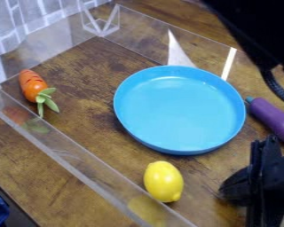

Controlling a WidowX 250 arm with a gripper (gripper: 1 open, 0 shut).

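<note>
The black gripper (248, 184) is low at the right edge of the camera view, partly cut off, right of a yellow lemon (163, 181); whether its fingers are open or shut is hard to see. A blue plate (177, 106) lies in the middle. A purple eggplant (270, 121) lies right of the plate, above the gripper. An orange carrot (35, 86) with green leaves lies at the far left.
Clear plastic walls border the wooden surface (97, 115) at the back and along the left front. Bare wood lies between the carrot and the plate. The dark arm fills the upper right corner.
</note>
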